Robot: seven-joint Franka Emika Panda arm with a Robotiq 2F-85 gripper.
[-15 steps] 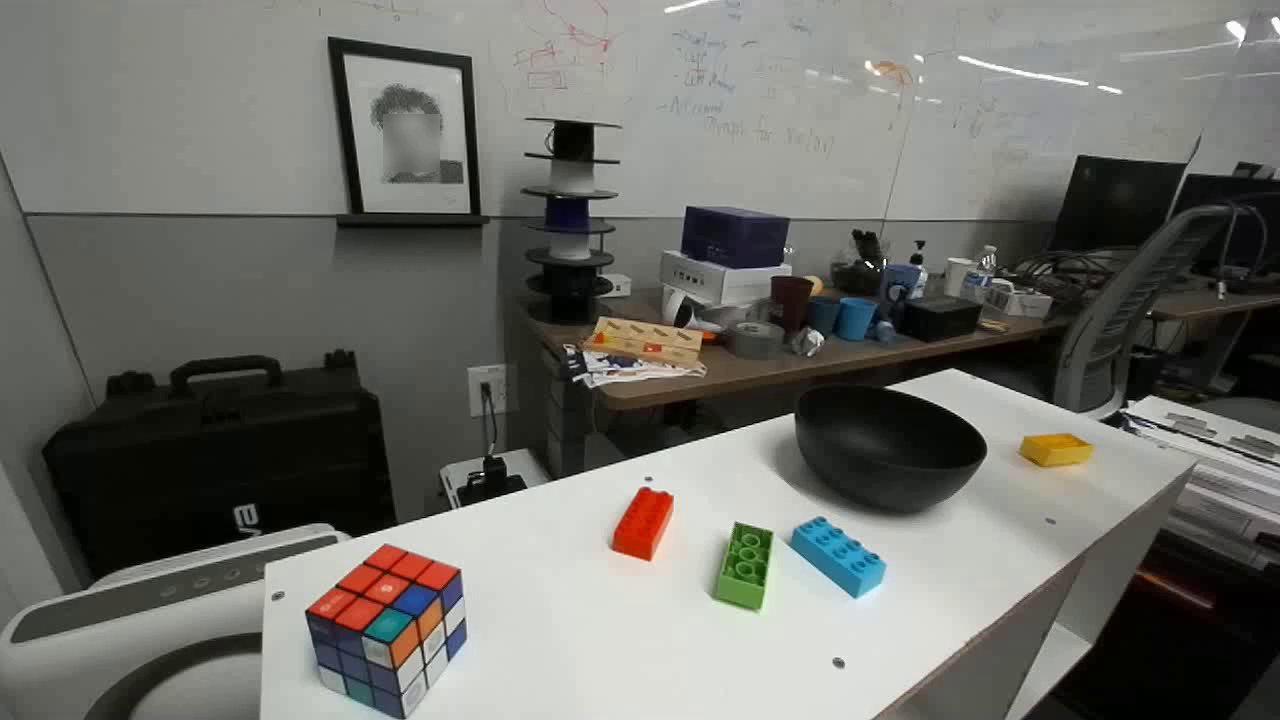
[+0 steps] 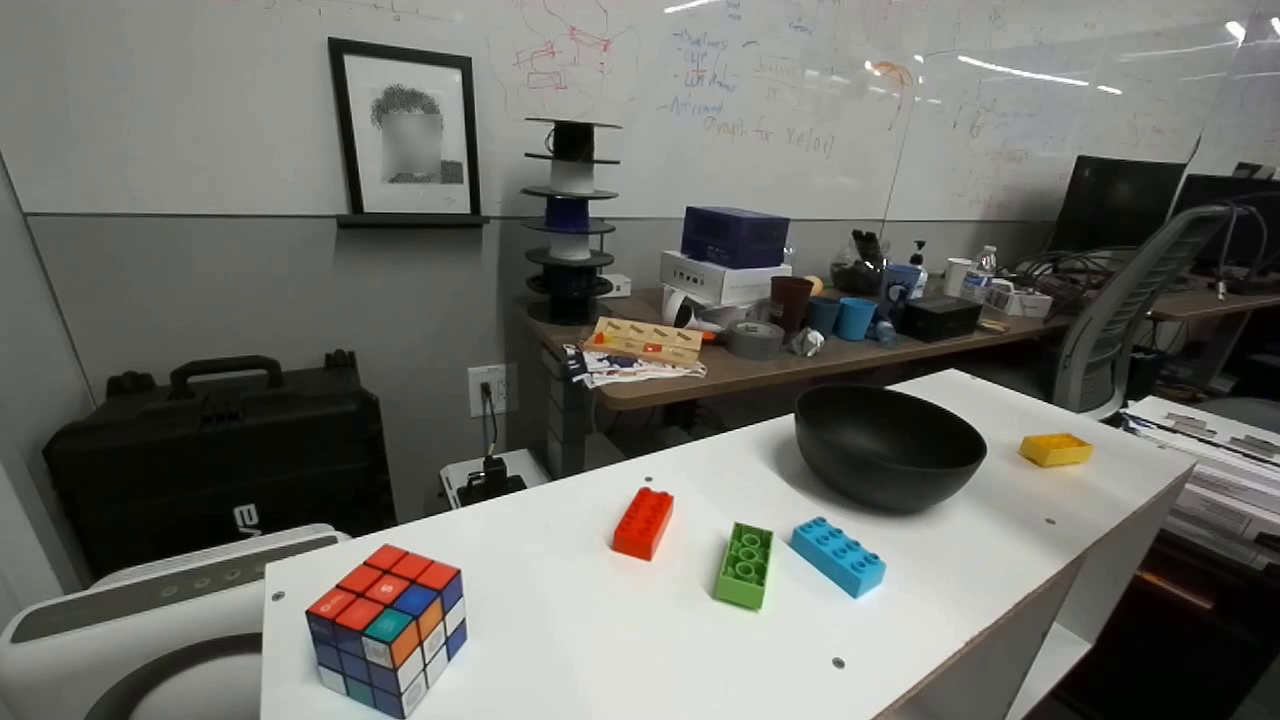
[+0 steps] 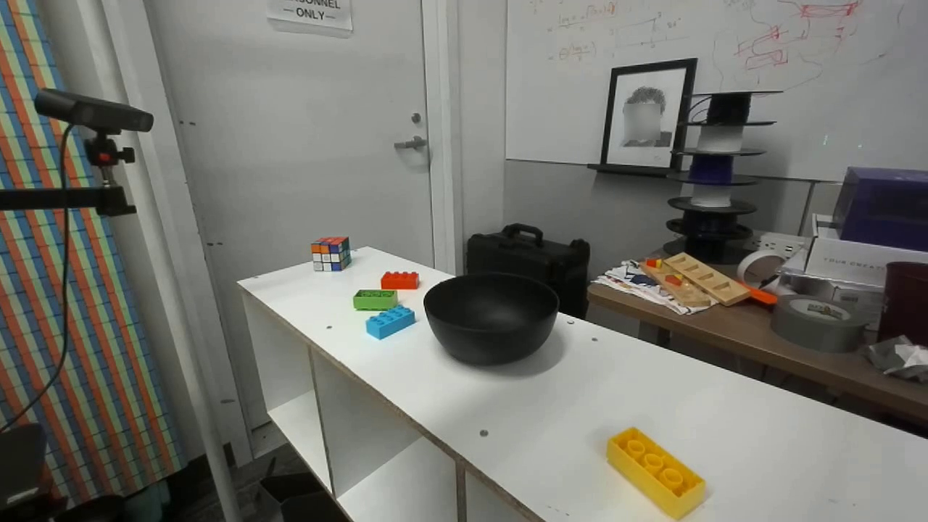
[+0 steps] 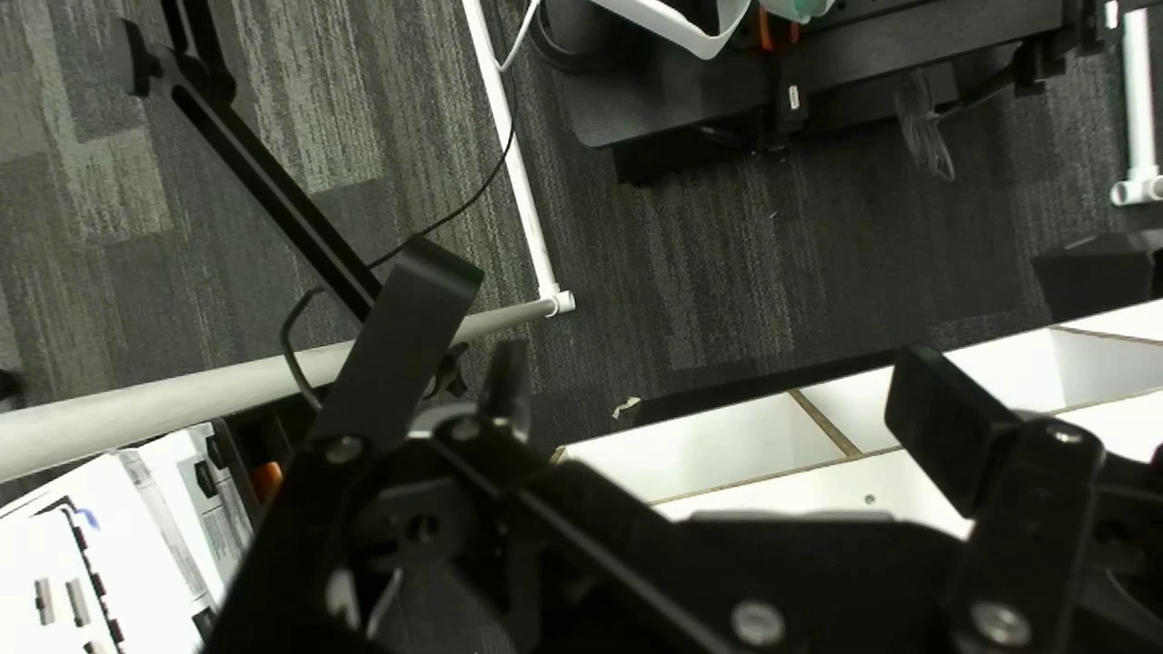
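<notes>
In the wrist view my gripper stands open, its dark fingers (image 4: 405, 332) wide apart with nothing between them. Neither exterior view shows the gripper. On the white shelf top (image 2: 552, 636) a black bowl (image 2: 885, 450) stands upright, and no object shows inside it. Left of it in exterior view 1 are a blue brick (image 2: 837, 556), a green brick (image 2: 745, 566) with its hollow underside up and a red brick (image 2: 643, 524). A Rubik's cube (image 2: 386, 629) sits near the left end. Beyond the bowl lies a yellow brick (image 3: 656, 473), hollow side up.
Below my gripper are carpeted floor, a pale pole (image 4: 196, 392) and the open shelf compartments (image 4: 709, 447). Behind the shelf stands a brown desk (image 2: 654, 391) crowded with boxes, cups and tape. Bare white surface separates the bowl from the yellow brick.
</notes>
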